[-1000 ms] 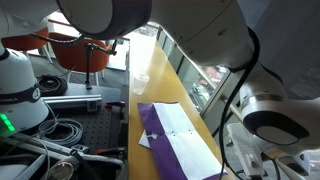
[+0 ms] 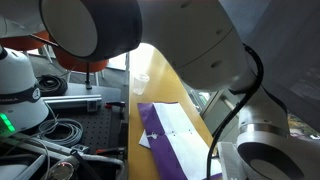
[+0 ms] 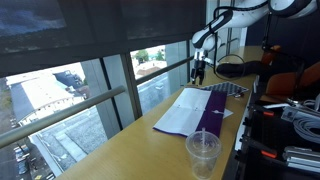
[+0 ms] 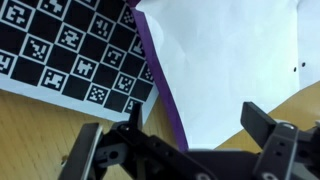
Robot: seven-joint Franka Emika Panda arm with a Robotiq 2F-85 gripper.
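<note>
A purple-and-white sheet (image 3: 193,108), cloth or paper, lies flat on the wooden table. In the wrist view, the sheet's white part (image 4: 225,60) fills the upper right, with a purple strip along its left edge. My gripper stands open above the table, its black fingers wide apart at the bottom of that view and nothing between them. Exterior view 2 puts the gripper (image 3: 198,76) past the far end of the sheet. In exterior view 1 the sheet (image 2: 175,137) is partly covered by the arm, and the fingers cannot be made out.
A black-and-white marker board (image 4: 75,50) lies left of the sheet in the wrist view. A clear plastic cup (image 3: 203,155) stands near the table's front edge. Bare table (image 3: 110,155) extends left of the cup. Windows line the far side.
In exterior view 1 the arm's white links have come lower and nearer the camera, covering more of the right side. The sheet and cup have stayed where they were.
</note>
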